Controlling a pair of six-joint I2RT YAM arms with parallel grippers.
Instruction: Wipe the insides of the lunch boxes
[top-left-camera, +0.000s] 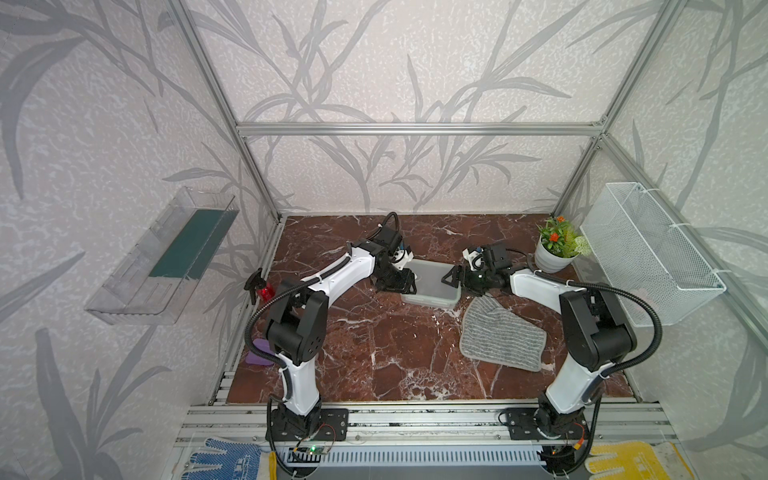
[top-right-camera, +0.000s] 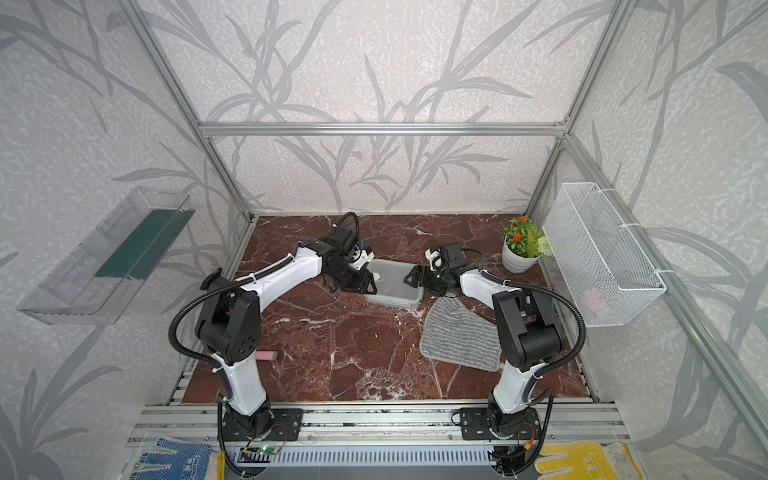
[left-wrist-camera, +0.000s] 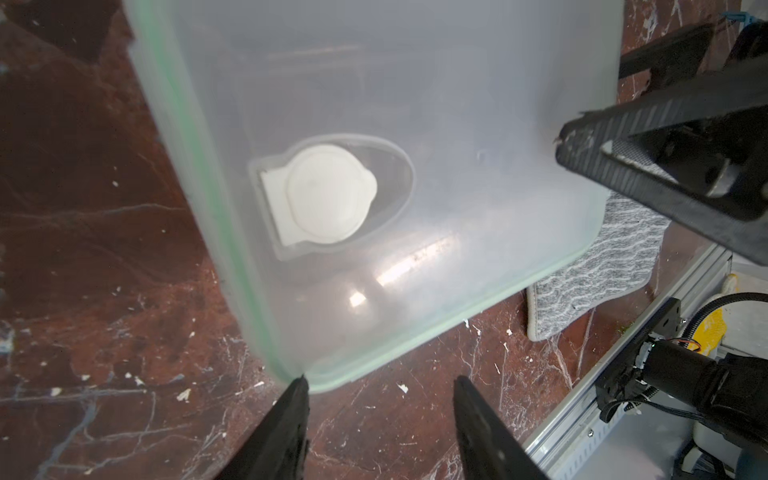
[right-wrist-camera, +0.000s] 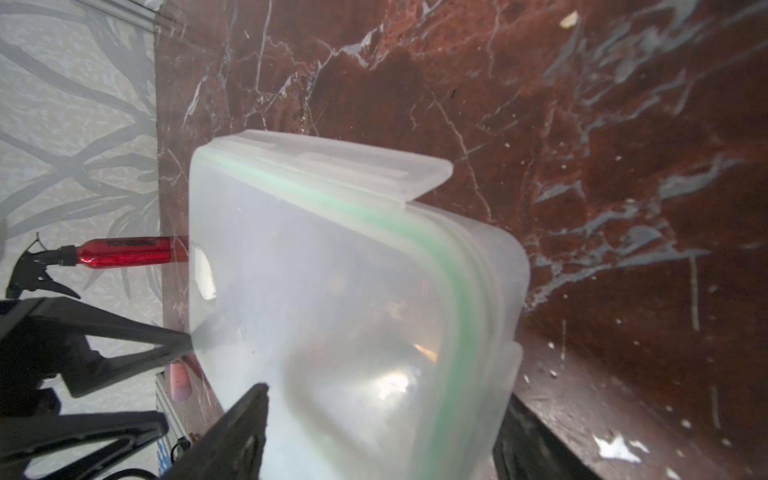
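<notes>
A translucent lunch box (top-left-camera: 433, 281) with a green seal rests on the table, its lid on, long side across. A white round cap (left-wrist-camera: 324, 194) sits on the lid; the box's inside is covered. My left gripper (top-left-camera: 411, 281) is at its left end, fingers (left-wrist-camera: 284, 432) parted, nothing visible held; the box edge shows just beyond them. At the right end my right gripper (top-left-camera: 454, 276) stands open, with a box corner (right-wrist-camera: 448, 384) reaching between its fingers. A grey striped cloth (top-left-camera: 502, 336) lies flat on the table, front right of the box.
A red spray bottle (top-left-camera: 265, 290) and a purple dustpan (top-left-camera: 259, 353) are at the left edge. A potted plant (top-left-camera: 552, 254) stands back right. White crumbs dot the table (top-left-camera: 384, 352), whose front middle is otherwise clear.
</notes>
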